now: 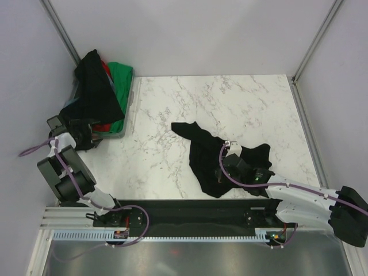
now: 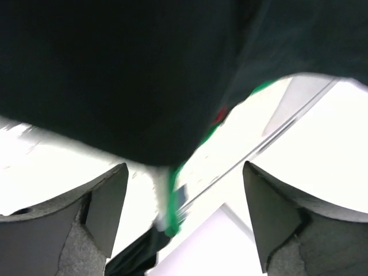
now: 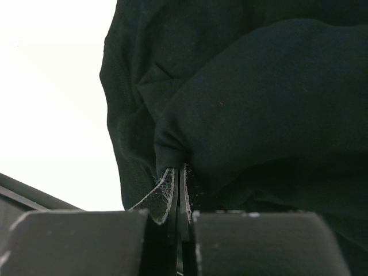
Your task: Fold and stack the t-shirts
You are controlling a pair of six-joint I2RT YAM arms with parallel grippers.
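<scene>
A crumpled dark T-shirt [image 1: 207, 161] lies on the right half of the table. My right gripper [image 1: 225, 154] is over it; in the right wrist view its fingers are shut with their tips against the dark cloth [image 3: 259, 109], and whether any fold is pinched cannot be made out. At the left stands a bin [image 1: 129, 118] with a black shirt [image 1: 98, 86] draped across it, beside red cloth [image 1: 103, 127] and green cloth [image 1: 121, 80]. My left gripper [image 1: 94, 131] is open at the bin's near end. Blurred dark cloth [image 2: 115, 75] hangs close before its separated fingers [image 2: 106, 207].
The marble tabletop [image 1: 155, 115] is bare between the bin and the crumpled shirt, and also toward the back right. A wall [image 1: 29, 63] rises close beside the bin on the left.
</scene>
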